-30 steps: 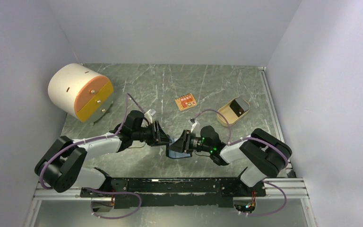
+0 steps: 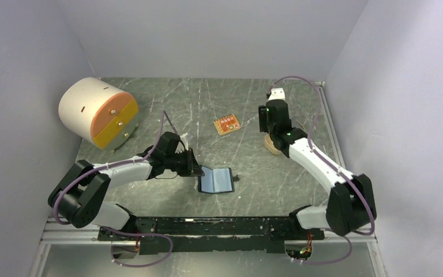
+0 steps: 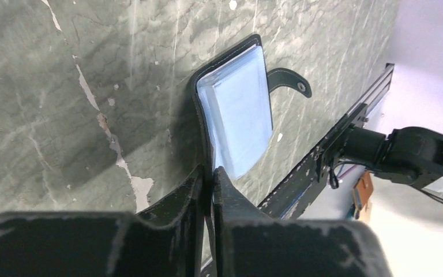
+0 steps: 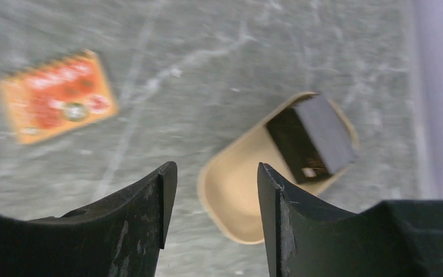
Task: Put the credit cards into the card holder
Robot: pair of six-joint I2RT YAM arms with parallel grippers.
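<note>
Lying open on the table is the card holder (image 2: 224, 180), black outside with pale blue sleeves (image 3: 242, 107). Its strap with a snap (image 3: 291, 79) sticks out to one side. My left gripper is closed in on the holder's dark edge, which runs between its fingers. A beige tray (image 4: 236, 173) holds a stack of dark cards (image 4: 326, 133) at its far end, their edges showing grey. Above the tray, my right gripper stands open with nothing between its fingers.
An orange notepad (image 2: 226, 124) rests at mid-table, left of the right gripper. A white barrel-shaped box with an orange and yellow front (image 2: 101, 112) stands at the far left. The table between notepad and holder is clear.
My right arm has swung from beside the card holder up and right to over the tray, uncovering the holder. The left gripper has stayed at the holder's left edge with only a small shift.
</note>
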